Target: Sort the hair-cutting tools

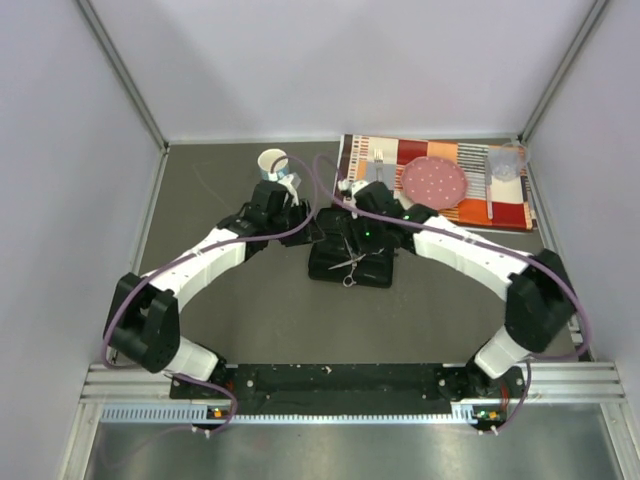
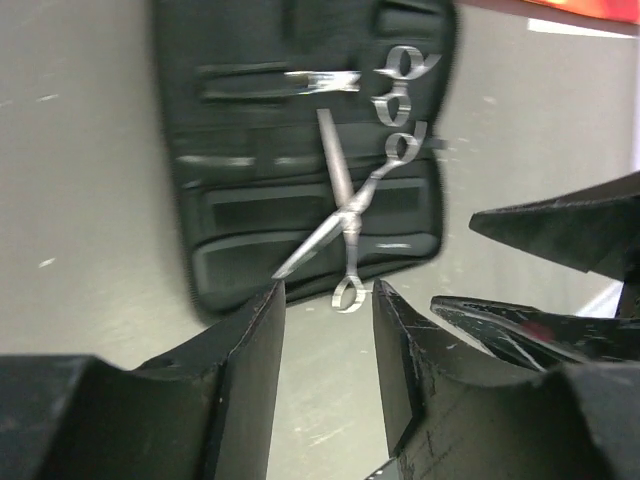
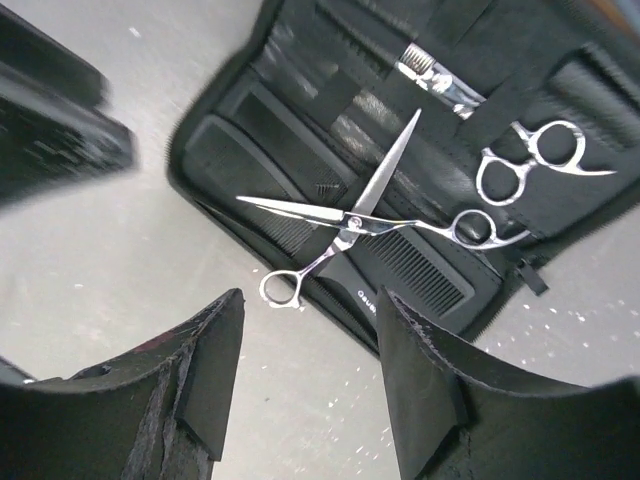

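An open black tool case (image 1: 325, 268) lies mid-table. A pair of silver scissors (image 3: 355, 223) rests on it with blades spread, one finger ring past the case's front edge. A second pair of scissors (image 2: 396, 90) shows its handles, the rest tucked in the case. Beside it a metal-headed tool (image 3: 440, 80) sits in a slot. My left gripper is over the case's left side, parted, with nothing between its fingers. My right gripper stands open and empty above the case, close to the left one.
Behind the case are a striped mat (image 1: 415, 150), a pink plate (image 1: 434, 182), a fork (image 1: 378, 160), a knife (image 1: 489, 195) and a clear cup (image 1: 507, 160). A white-and-blue cup (image 1: 271, 160) stands by my left gripper. The front table is clear.
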